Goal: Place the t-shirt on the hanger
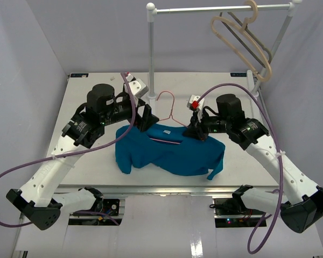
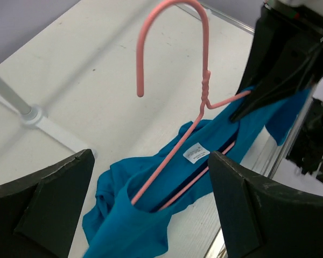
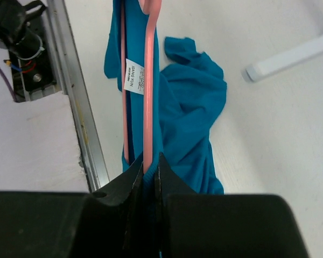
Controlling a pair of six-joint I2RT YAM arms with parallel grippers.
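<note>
A teal t-shirt [image 1: 172, 158] lies bunched across the table, with a pink hanger [image 2: 204, 80] set in its neck opening, hook raised and bars running inside the cloth beside a white label [image 3: 134, 76]. My right gripper is shut on the shirt and hanger at the hanger's right end. My left gripper hangs open just above the hanger's left side, its fingers wide apart with the cloth seen below between them.
A white rack [image 1: 220, 8] stands behind, with other hangers [image 1: 242, 45] on its bar at upper right. The table [image 1: 86, 161] is clear around the shirt; its metal front edge runs near the shirt.
</note>
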